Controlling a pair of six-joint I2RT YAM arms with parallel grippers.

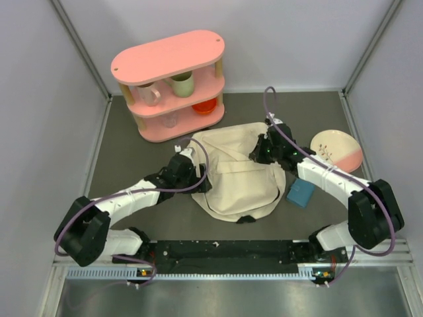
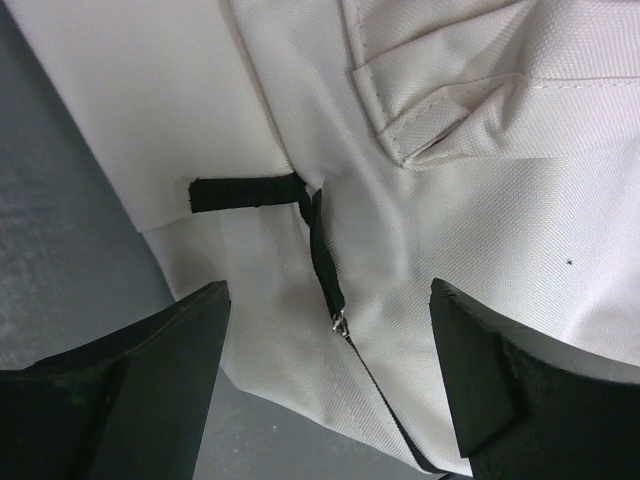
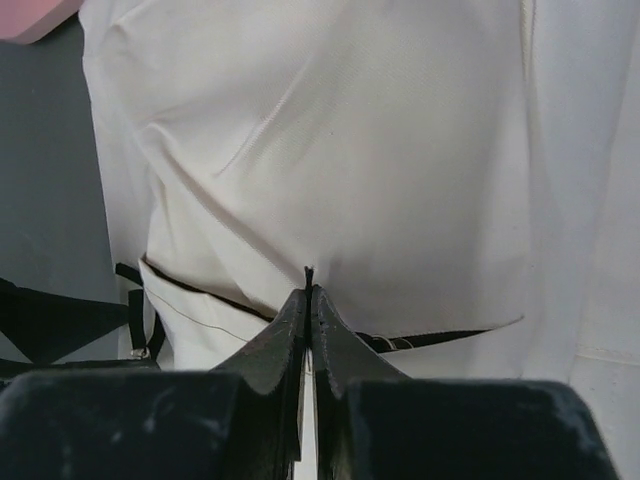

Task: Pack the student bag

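Note:
The cream fabric bag (image 1: 248, 189) lies flat in the middle of the table. My right gripper is shut on a black zipper pull (image 3: 309, 272), whose tip pokes up between the fingertips at the pocket seam. To the right of it, a dark gap (image 3: 440, 339) runs along the seam. My left gripper stands open above the bag's left edge, with nothing gripped. Between its fingers, on the fabric below, shows another black zipper pull (image 2: 245, 193) with a small metal slider (image 2: 340, 324).
A pink shelf (image 1: 168, 56) holding cups and a red bowl (image 1: 205, 106) stands behind the bag. To the right lie a blue flat item (image 1: 301, 192) and a round pink-and-cream item (image 1: 336, 149). Table left of the bag is clear.

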